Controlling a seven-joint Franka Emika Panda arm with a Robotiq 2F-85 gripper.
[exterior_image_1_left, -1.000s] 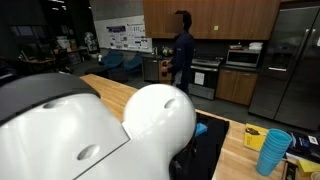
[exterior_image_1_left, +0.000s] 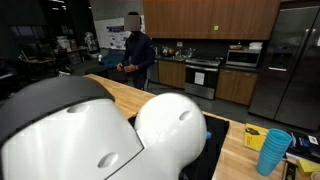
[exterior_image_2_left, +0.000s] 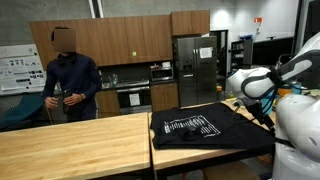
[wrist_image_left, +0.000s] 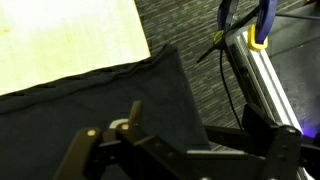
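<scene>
A black cloth (exterior_image_2_left: 178, 121) lies over the right part of the wooden table. In the wrist view the cloth (wrist_image_left: 60, 125) fills the lower left, down to the table's corner. My gripper is open in that view, its dark fingers wide apart and nothing between them. It is over the cloth's edge, with dark floor past it. A small blue thing (exterior_image_1_left: 208, 135) on the cloth shows only partly behind my white arm (exterior_image_1_left: 165, 120); I cannot tell what it is. My arm (exterior_image_2_left: 265, 90) stands at the right in exterior view 2.
Blue cups (exterior_image_1_left: 274, 150) stand on the wooden surface at the right, close to yellow items (exterior_image_1_left: 254, 137). A metal rail (wrist_image_left: 265, 85) with a cable runs beside the table edge. One person (exterior_image_2_left: 75, 85) stands behind the table. The table's left half (exterior_image_2_left: 75, 145) is bare.
My arm has shifted slightly right in exterior view 1 and covers more of the blue thing. The person has moved to the left. The cups have stayed put.
</scene>
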